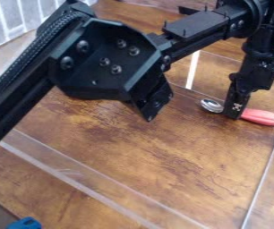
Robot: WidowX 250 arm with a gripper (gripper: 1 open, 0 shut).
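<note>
A spoon with a silver bowl (212, 106) and a red-pink handle (261, 117) lies on the wooden table at the right. My black gripper (235, 108) is down over the spoon where bowl and handle meet, its fingertips at or beside it. Whether the fingers are shut on it cannot be told from this view.
The wooden table (115, 170) is mostly clear, with pale tape lines across it. A blue object (23, 223) sits at the lower left corner. The arm spans the upper left and hides part of the table.
</note>
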